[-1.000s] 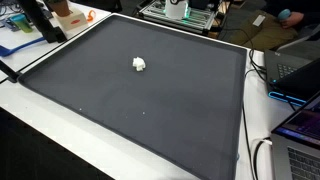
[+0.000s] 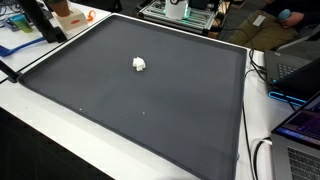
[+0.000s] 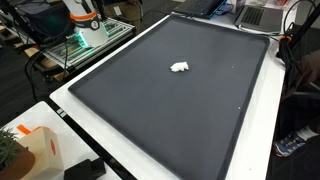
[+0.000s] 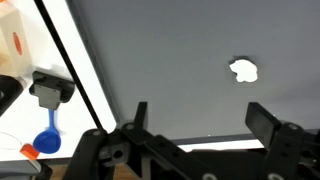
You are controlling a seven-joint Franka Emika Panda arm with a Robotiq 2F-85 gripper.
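A small crumpled white piece [image 2: 138, 64] lies on the dark grey mat, left of its middle and toward the back in exterior view 1. The second exterior view shows the same white piece [image 3: 180, 67] alone on the mat [image 3: 150, 115]. From the wrist, the white piece [image 4: 243, 69] appears on the right side, beyond the fingers and apart from them. My gripper is open, its two dark fingers wide apart with only mat between them. Neither exterior view shows the gripper.
Laptops [image 2: 298, 150] and cables stand along the right in exterior view 1. A blue spoon-like tool [image 4: 48, 138] and a black clip [image 4: 51, 88] lie beside the mat. A potted plant [image 3: 14, 155] occupies a near corner. Most of the mat is clear.
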